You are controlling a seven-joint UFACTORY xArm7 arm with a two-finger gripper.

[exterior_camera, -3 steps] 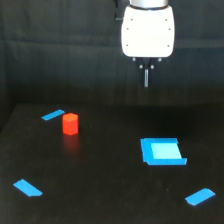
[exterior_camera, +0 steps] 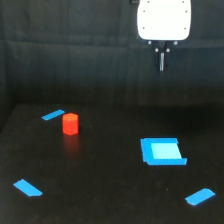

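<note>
A small red block (exterior_camera: 70, 124) stands upright on the black table at the left. Right of centre lies a pale square (exterior_camera: 166, 151) framed by blue tape (exterior_camera: 147, 152), with nothing on it. High above the table at the upper right hangs my gripper (exterior_camera: 162, 68), below a white arm body (exterior_camera: 164, 19). It is well apart from both the block and the square. The fingers look like one thin dark strip, too small to tell how the fingers stand.
Short blue tape strips mark the table: one (exterior_camera: 53, 115) behind the block, one (exterior_camera: 28, 188) at front left, one (exterior_camera: 201, 197) at front right. A dark curtain (exterior_camera: 80, 60) closes off the back. Bare table lies between block and square.
My arm and gripper have moved up and a little to the right in the view. The red block and the taped square have stayed in place.
</note>
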